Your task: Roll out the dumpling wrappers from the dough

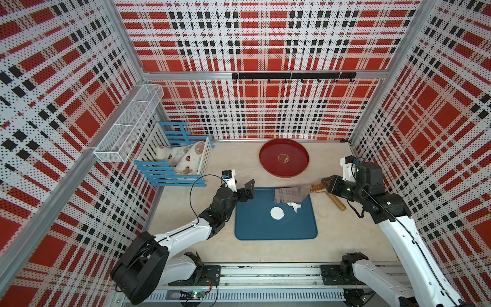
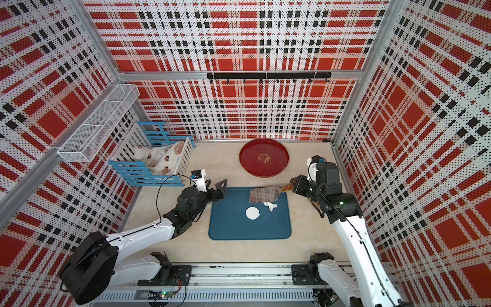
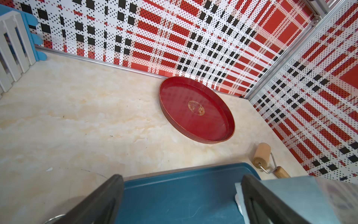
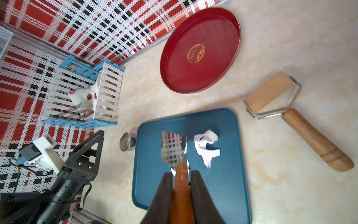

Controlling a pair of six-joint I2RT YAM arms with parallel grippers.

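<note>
My right gripper is shut on the wooden handle point(image 4: 181, 186) of a flat metal scraper. Its shiny blade point(image 4: 172, 147) hangs over the back part of the blue mat point(image 1: 255, 230). On the mat lies a round white wrapper point(image 1: 277, 212); in the right wrist view the blade and handle hide most of it. To its right is a crumpled white strip of dough point(image 4: 206, 146), partly covered by the blade in the top left view. My left gripper stands open at the mat's back left corner, nothing between its fingers.
A wooden roller point(image 4: 270, 93) rests on the table right of the mat. The red round tray point(image 1: 283, 157) stands behind the mat, empty. A small metal cup point(image 4: 127, 141) sits by the mat's left edge. A blue and white crib point(image 1: 174, 158) holds plush toys at back left.
</note>
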